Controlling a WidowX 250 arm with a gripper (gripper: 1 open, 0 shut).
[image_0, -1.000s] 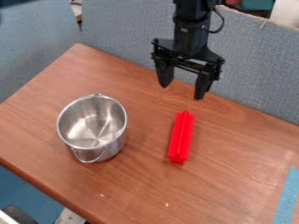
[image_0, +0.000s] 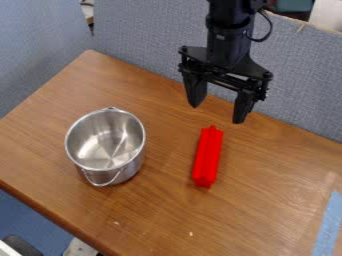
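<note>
A black gripper (image_0: 218, 100) hangs open over the back of the wooden table, its two fingers wide apart with nothing between them. Below it lies a red elongated block (image_0: 207, 156), pointing front to back. A steel pot (image_0: 106, 147) with a wire handle stands on the left, apart from the block.
The wooden table (image_0: 160, 215) is mostly bare. A grey padded wall (image_0: 140, 40) runs along the back. A light blue strip (image_0: 329, 222) lies at the right front edge.
Over the last second the gripper moved slightly to the right, staying open. The pot and red block have not visibly moved.
</note>
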